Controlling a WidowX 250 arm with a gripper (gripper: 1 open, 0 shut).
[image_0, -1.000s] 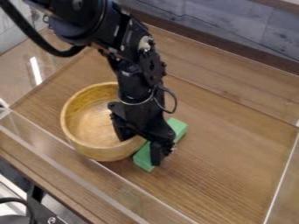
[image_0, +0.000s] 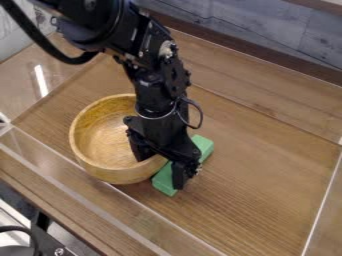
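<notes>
A black robot arm reaches down from the top left to the middle of the view, its gripper (image_0: 164, 160) low over a green block (image_0: 177, 177) and the right rim of a tan bowl (image_0: 99, 135). The green block lies on the wooden surface just right of the bowl, partly hidden by the gripper. The fingers are dark and overlap the bowl and block, so whether they are open or shut on something cannot be made out.
The wooden table (image_0: 261, 170) is clear to the right and behind. A grey wall (image_0: 254, 30) runs along the back. Cables show at the lower left edge.
</notes>
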